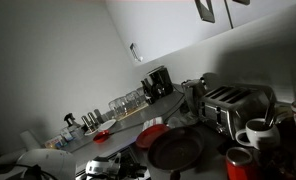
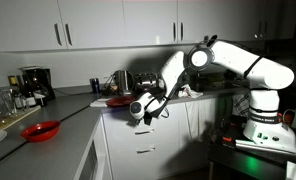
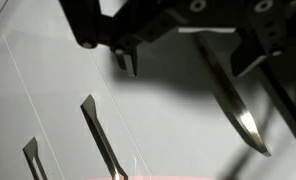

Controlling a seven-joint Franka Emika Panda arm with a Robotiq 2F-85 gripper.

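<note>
My gripper stands open at the top of the wrist view, its two dark fingers spread apart. A metal drawer handle (image 3: 231,102) reaches up toward the gap between them; whether it touches either finger cannot be told. Two further metal handles, a middle one (image 3: 103,140) and a left one (image 3: 34,162), show on the white cabinet fronts. In exterior view 2 the gripper (image 2: 143,112) is low, in front of the white drawers (image 2: 123,143) under the counter. The arm partly hides the top drawer there. Nothing is seen held.
On the counter stand a dark pan (image 1: 176,149), a toaster (image 1: 234,106), a white mug (image 1: 258,134) and a red can (image 1: 240,163). A red bowl (image 2: 40,130) sits on the left counter. The floor (image 2: 188,165) before the drawers looks clear.
</note>
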